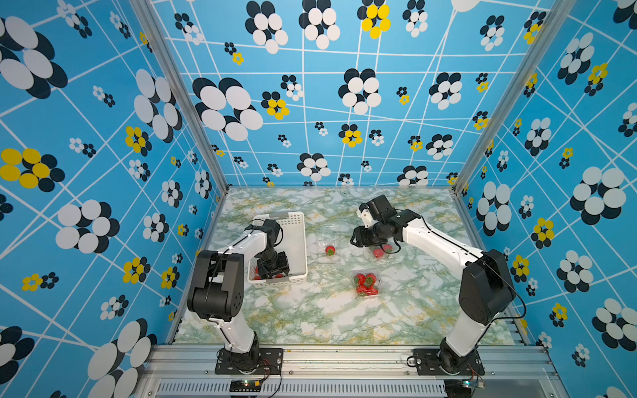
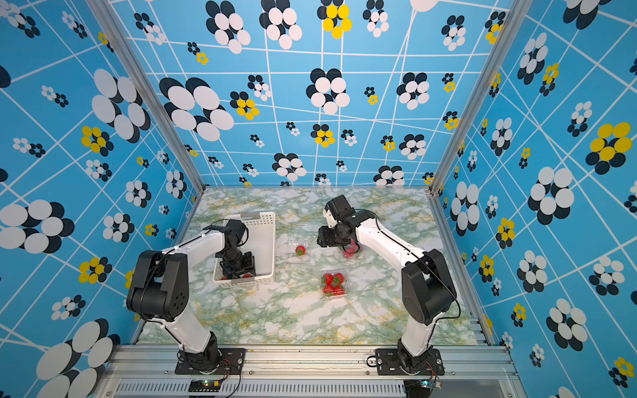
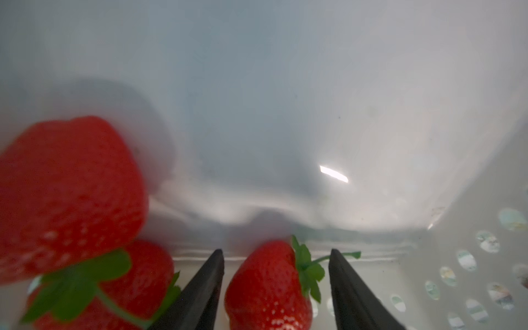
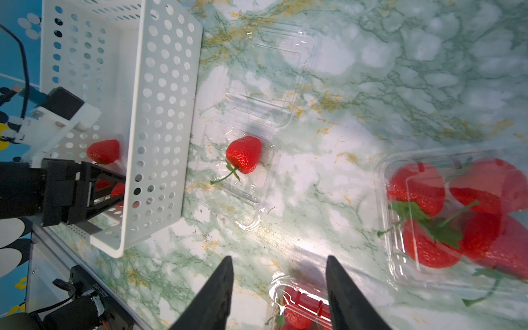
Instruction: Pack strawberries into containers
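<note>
My left gripper is down inside the white basket (image 1: 300,246), open, its fingers on either side of a strawberry (image 3: 266,291) near the basket wall. Two more strawberries lie left of it, the larger one (image 3: 71,192) close to the camera. A lone strawberry (image 4: 243,154) with a stem sits in a clear container lying open beside the basket. Filled clear containers stand to the right (image 4: 434,220) and nearer the front (image 1: 366,284). Above the table, right of the open container, hovers my right gripper, its fingers apart and nothing between them.
An empty clear lid (image 4: 269,71) extends behind the lone strawberry's container. The basket's perforated side wall (image 4: 159,121) rises between the left gripper and the containers. Bare marble table (image 1: 318,311) lies in front.
</note>
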